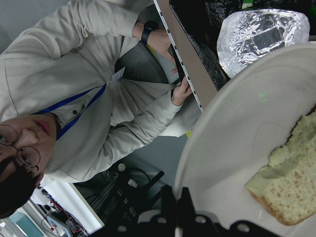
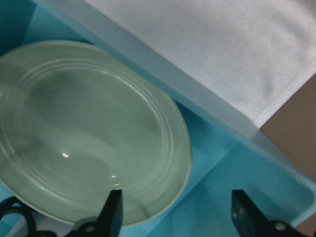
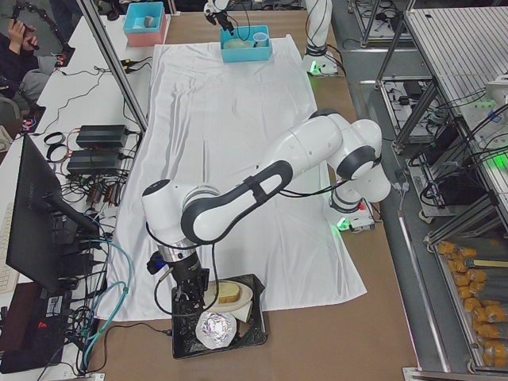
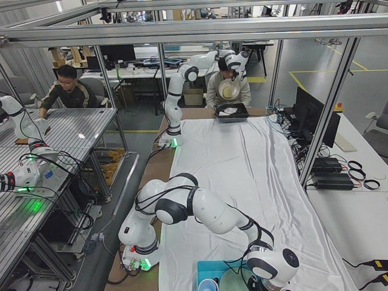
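My left gripper is shut on the rim of a white plate (image 1: 212, 163) carrying a slice of bread (image 1: 291, 182), held over the black tray (image 3: 258, 333). The tray holds a foil-covered round item (image 3: 216, 330) and white items partly hidden by the plate. My right gripper is open above a pale green plate (image 2: 79, 123) lying in a blue bin (image 2: 227, 182), with a finger on either side of the plate's near right edge in the right wrist view.
A person (image 1: 74, 84) is close beyond the black tray. A white cloth (image 3: 222, 119) covers most of the table and is clear between tray and blue bin. A monitor (image 3: 36, 222) and cables line one side.
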